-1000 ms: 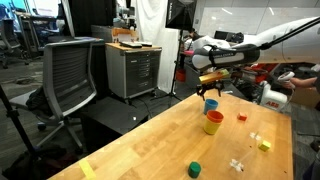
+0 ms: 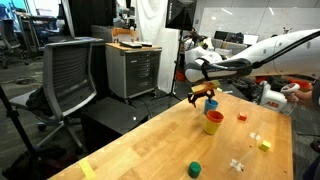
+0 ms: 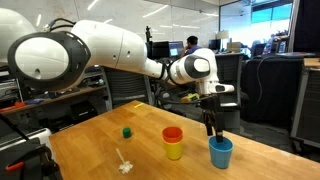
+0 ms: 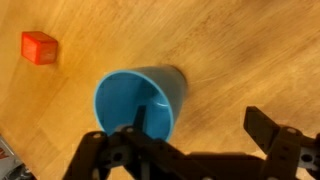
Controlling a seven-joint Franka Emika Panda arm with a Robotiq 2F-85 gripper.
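Note:
A blue cup (image 3: 220, 153) stands upright on the wooden table. My gripper is open right above the cup, fingers pointing down. In the wrist view the left finger (image 4: 138, 122) overlaps the cup's (image 4: 135, 100) opening and near wall, while the right finger (image 4: 258, 126) is over bare table beside it. Whether the fingertips are below the rim cannot be told. Nothing shows gripped between them. The gripper (image 2: 203, 91) sits just above the blue cup (image 2: 210, 104) in exterior view 1.
Close to the blue cup stands a yellow cup (image 3: 174, 150) with red at its top. A red block (image 4: 39, 47), a yellow block (image 2: 264, 146), a green object (image 2: 195, 170) and a small white item (image 2: 236, 164) lie around. The table's left stretch (image 2: 140, 150) is free.
The gripper has come down toward the blue cup and now hangs nearer its rim. The cups and blocks have stayed in place.

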